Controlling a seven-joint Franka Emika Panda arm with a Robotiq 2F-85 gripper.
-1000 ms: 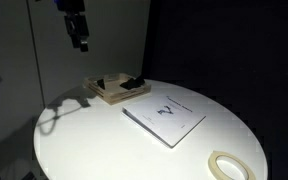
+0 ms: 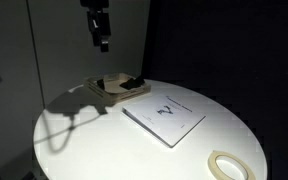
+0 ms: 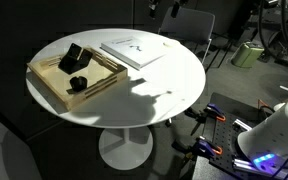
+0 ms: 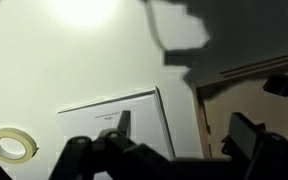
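High over the white table [image 2: 89, 150] hangs my gripper, its two dark fingers wide apart with nothing between them. Beneath it in the wrist view lies a white book or binder [image 4: 139, 107], seen in part because the gripper covers its lower portion. In exterior view 1 the same white book [image 2: 165, 116] lies flat near the table's middle, with a dark drawing on its cover. A shallow wooden box [image 2: 116, 95] stands at the table's edge with dark items inside. A roll of tan tape [image 2: 216, 166] lies flat, away from the book.
Inside the box, a black item [image 3: 77, 53] leans up and a small dark object [image 3: 78, 83] sits near the front wall. A grey chair [image 3: 188, 27] stands behind the table. Bare tabletop surrounds the book.
Over the last second the arm and gripper have moved right in exterior view 1, and their shadow has shifted right too. The book, box and tape have stayed put.
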